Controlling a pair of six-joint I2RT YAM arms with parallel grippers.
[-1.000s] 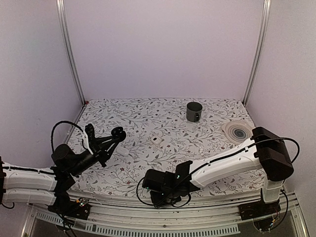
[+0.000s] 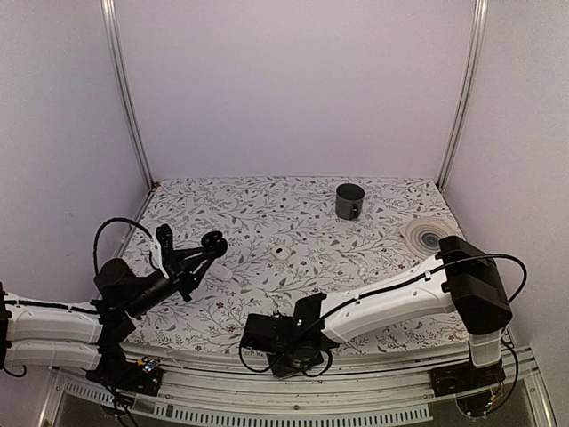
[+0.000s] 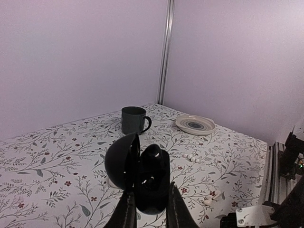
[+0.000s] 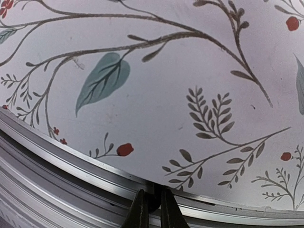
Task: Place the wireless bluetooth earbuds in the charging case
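A black charging case point(image 3: 121, 164) with its lid raised is held up by my left gripper, which is shut on it; a dark rounded piece shows inside. In the top view the case point(image 2: 213, 240) is at the left, above the table. My right gripper points down at the front table edge, over the metal rail, with a small dark object at or behind its fingertips; whether it is held I cannot tell.
A grey mug point(image 2: 349, 202) stands at the back right, a round dish point(image 2: 418, 236) right of it. Small white items point(image 2: 281, 253) lie mid-table. A metal rail point(image 4: 57, 166) runs along the front edge.
The right arm has moved slightly left and toward the front in the top view. The left arm and the case look still.
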